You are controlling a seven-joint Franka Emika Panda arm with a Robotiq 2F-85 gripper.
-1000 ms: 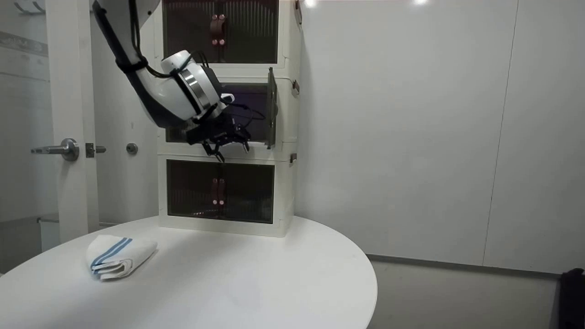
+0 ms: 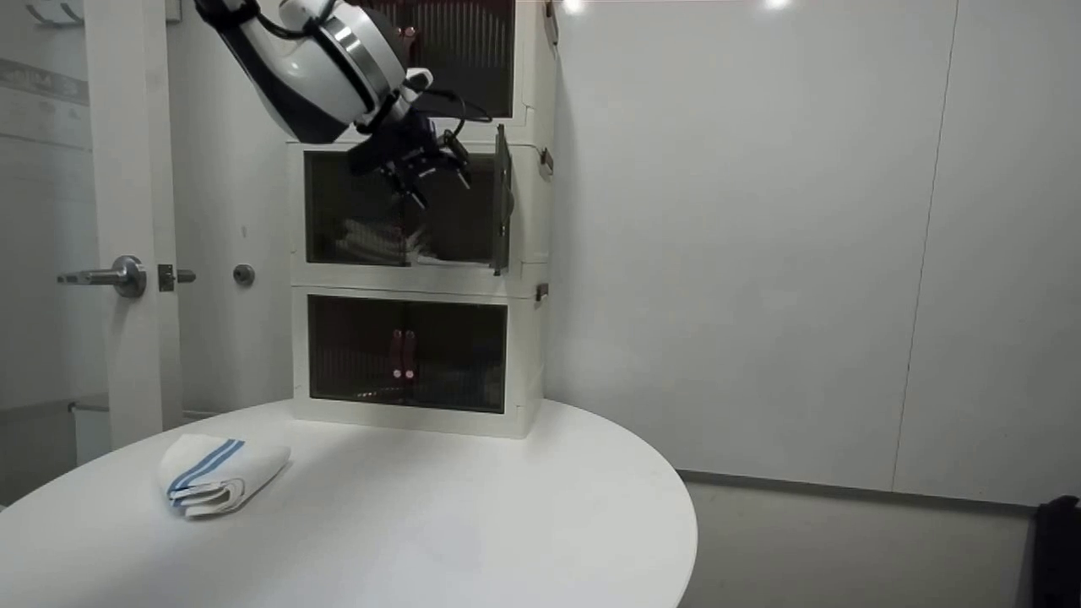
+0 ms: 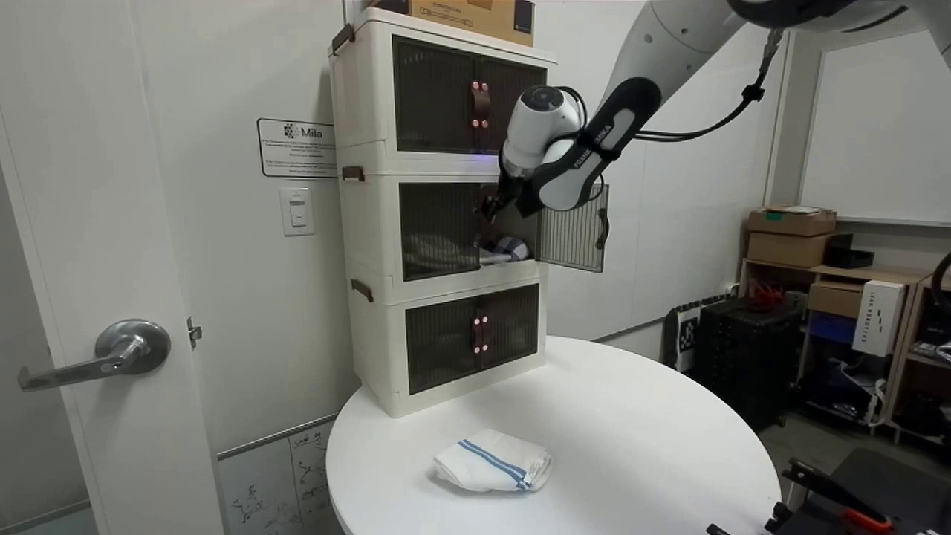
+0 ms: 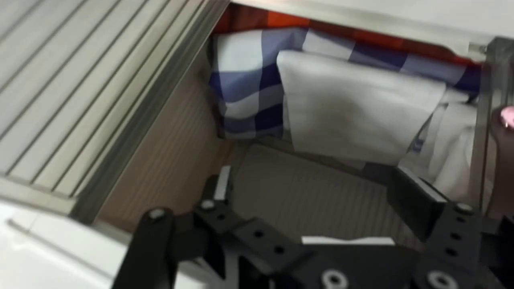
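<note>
My gripper is open and empty, held in front of the middle cabinet's uncovered right half. Inside that compartment, the wrist view shows a folded white cloth [image 4: 347, 106] against a blue-and-white checked cloth [image 4: 241, 84], with something orange-red [image 4: 286, 20] behind. The right door [image 3: 573, 227] is swung outward; the left door [image 3: 439, 230] is closed. A folded white towel with blue stripes [image 2: 225, 475] lies on the round white table [image 2: 456, 507], well below the gripper [image 2: 442, 192].
Closed units stand above and below: the top doors [image 3: 437, 98] and the bottom doors [image 3: 441, 349]. A cardboard box [image 3: 468, 16] sits on top of the stack. Most of the tabletop is bare.
The arm has risen from in front of the middle unit's lower edge to the height of its opening. The gripper stays open; the towel and the swung-out door have not moved.
</note>
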